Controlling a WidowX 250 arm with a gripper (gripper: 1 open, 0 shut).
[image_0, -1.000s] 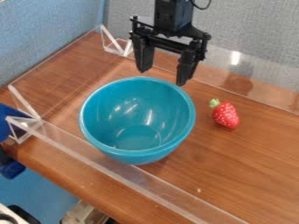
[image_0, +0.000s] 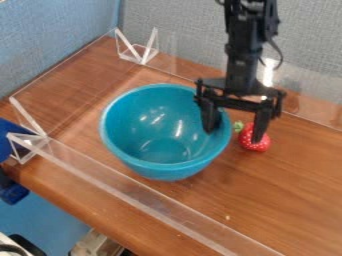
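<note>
My black gripper (image_0: 234, 122) is lowered with its fingers apart, one inside the right side of a turquoise bowl (image_0: 155, 140), the other down at the red strawberry (image_0: 257, 142) with a green top, just right of the bowl. The strawberry is partly behind that finger. I cannot tell whether either finger touches anything.
The wooden table (image_0: 261, 210) has clear room at the right and front. Clear plastic rails run along its back and front edges, with white brackets at the left. A dark blue object (image_0: 11, 140) is at the far left edge.
My gripper has come down and to the right, from above the bowl to beside the strawberry. The bowl appears shifted slightly right.
</note>
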